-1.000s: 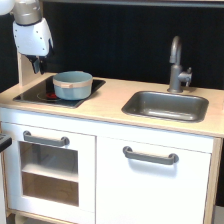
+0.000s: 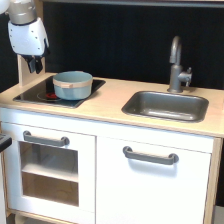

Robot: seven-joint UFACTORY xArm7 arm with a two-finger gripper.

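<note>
A blue-grey pot (image 2: 73, 91) stands upright on the black cooktop (image 2: 42, 97), towards its right side, with a brown patch on its front. My white arm (image 2: 29, 38) reaches in at the upper left. The dark gripper (image 2: 35, 65) at its lower end hangs above the back left of the cooktop, left of the pot and apart from it. Its fingers are too small and dark against the background to tell how they stand. Nothing can be made out between them.
A sink (image 2: 166, 105) with a dark grey faucet (image 2: 179, 66) is set into the right of the wooden counter (image 2: 112, 98). Below are a cabinet with a windowed door (image 2: 50, 166) and a white door (image 2: 150, 188), both closed. Counter between pot and sink is clear.
My arm and gripper have shifted slightly left, a little farther from the pot. The pot and the cabinet doors have not visibly moved.
</note>
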